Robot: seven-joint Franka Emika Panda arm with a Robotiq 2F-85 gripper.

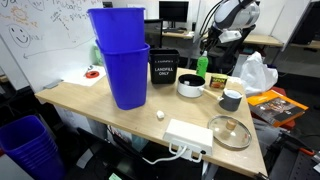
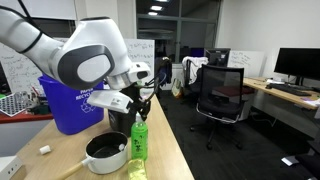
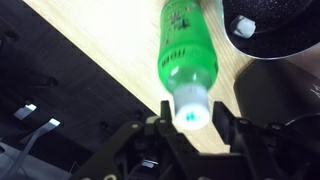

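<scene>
A green bottle (image 1: pixel 202 66) with a white cap stands upright on the table, just behind the pot (image 1: pixel 191 85). In exterior view 2 the bottle (image 2: pixel 139 139) is right below my gripper (image 2: pixel 138 117). From the wrist, the cap of the bottle (image 3: pixel 188 60) lies between the two fingers of my gripper, with a gap seeming to show on each side. The fingers stand apart, and a firm hold on the cap does not show. Inside the dark pot (image 3: pixel 275 28) is a small whitish piece.
A black landfill bin (image 1: pixel 163 69) and tall blue bins (image 1: pixel 127 75) stand left of the pot. A yellow packet (image 1: pixel 218 82), a dark grey mug (image 1: pixel 230 100) and a glass lid (image 1: pixel 232 132) are nearer the right edge. Open table lies at front left.
</scene>
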